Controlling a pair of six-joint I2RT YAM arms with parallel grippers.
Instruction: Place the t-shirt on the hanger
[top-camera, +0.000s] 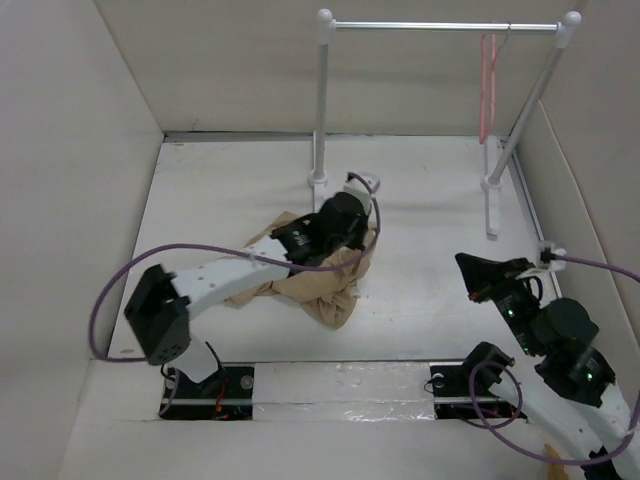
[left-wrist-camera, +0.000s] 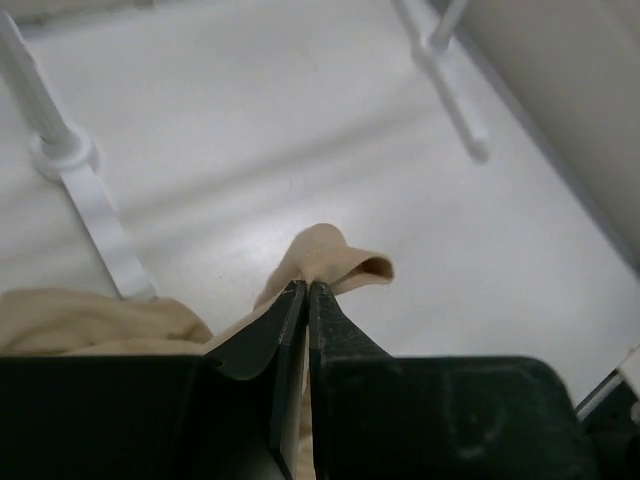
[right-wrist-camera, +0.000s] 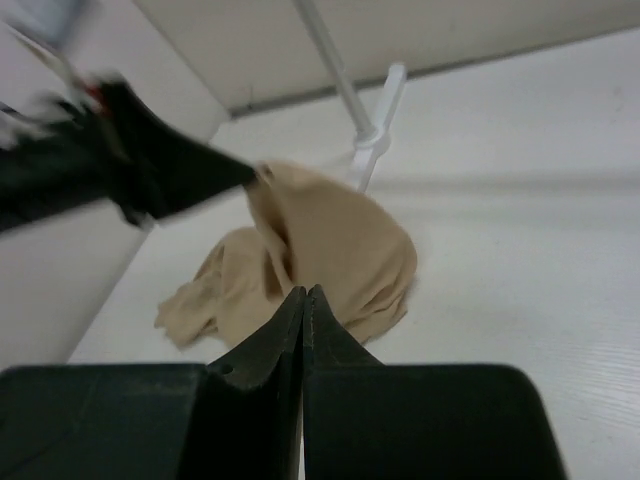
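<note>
The tan T-shirt (top-camera: 320, 295) lies crumpled on the white floor, partly hidden under my left arm. My left gripper is shut on a fold of it, which rises above the fingertips in the left wrist view. In the right wrist view the cloth (right-wrist-camera: 340, 260) hangs raised from the left gripper. My right gripper (top-camera: 462, 265) is shut at the right, apart from the shirt, with nothing visible between its fingers. A pink hanger (top-camera: 487, 85) hangs from the rail at the upper right.
The white rack (top-camera: 440, 27) stands at the back, with its feet (top-camera: 492, 210) on the floor either side. The floor between the shirt and the right foot is clear. Walls border both sides.
</note>
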